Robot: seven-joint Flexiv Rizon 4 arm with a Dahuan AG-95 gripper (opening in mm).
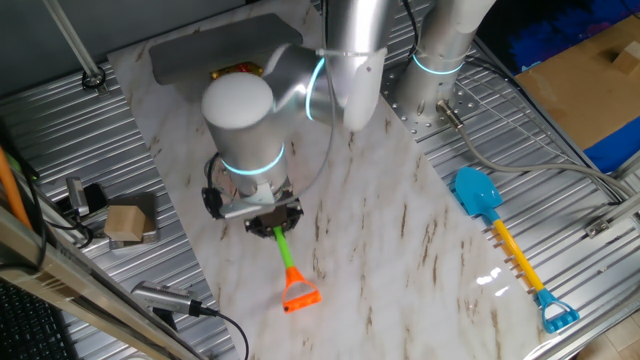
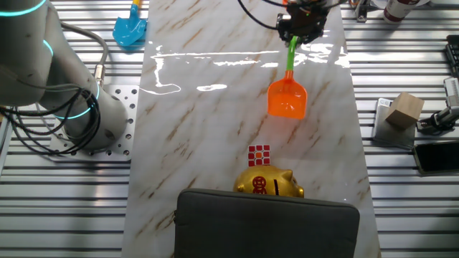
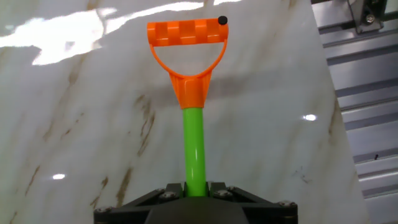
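A toy shovel with an orange blade (image 2: 287, 98), a green shaft (image 3: 194, 146) and an orange D-shaped handle (image 3: 188, 34) is in my grasp. The gripper is shut on the green shaft, one finger on either side. In exterior view 1, the gripper (image 1: 273, 222) hides the blade, and the handle (image 1: 300, 294) points toward the front. Exterior view 2 shows the blade pointing toward the piggy bank. A faint shadow falls on the marble beside the handle in the wrist view; how high the shovel hangs, I cannot tell.
A gold piggy bank (image 2: 269, 180) and a red-faced cube (image 2: 259, 155) stand by a dark grey case (image 2: 267, 226). A blue-and-yellow shovel (image 1: 510, 250) lies along the table's right side. Off the left edge sits a wooden block (image 1: 125, 223). Marble between is clear.
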